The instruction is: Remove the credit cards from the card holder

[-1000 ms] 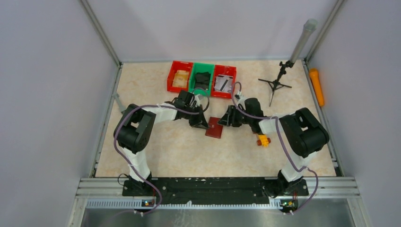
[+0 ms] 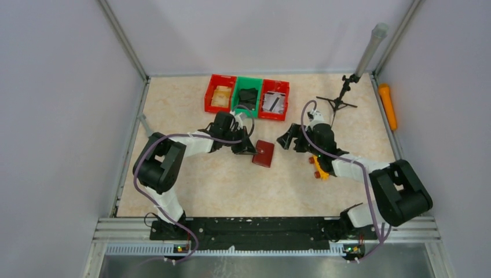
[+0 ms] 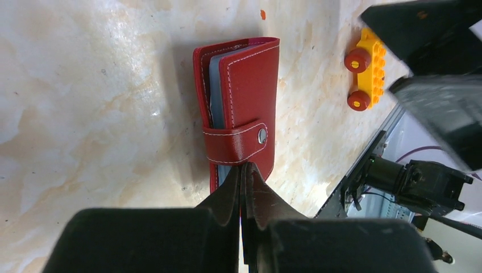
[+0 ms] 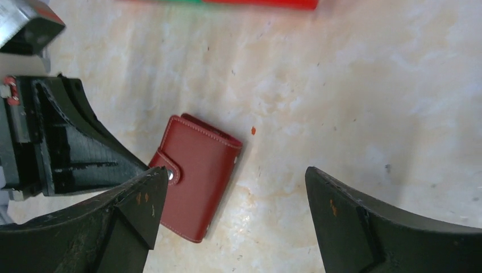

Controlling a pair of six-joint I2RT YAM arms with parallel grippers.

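Note:
A closed dark red leather card holder (image 2: 263, 156) lies on the table, its strap snapped by a silver stud (image 3: 262, 135); grey sleeves or cards show along its open side in the left wrist view. My left gripper is shut, its tips at that side by the strap; whether anything thin is between them is hidden. My right gripper stands open to the right of the card holder (image 4: 196, 182), apart from it, with nothing held.
Two red bins (image 2: 281, 116) and a green bin stand behind. A yellow toy car (image 3: 372, 68) sits beneath the right arm. A tripod (image 2: 345, 87) stands back right. The front left of the table is clear.
My right arm has moved back to the right, away from the card holder. My left gripper and the holder have shifted only slightly.

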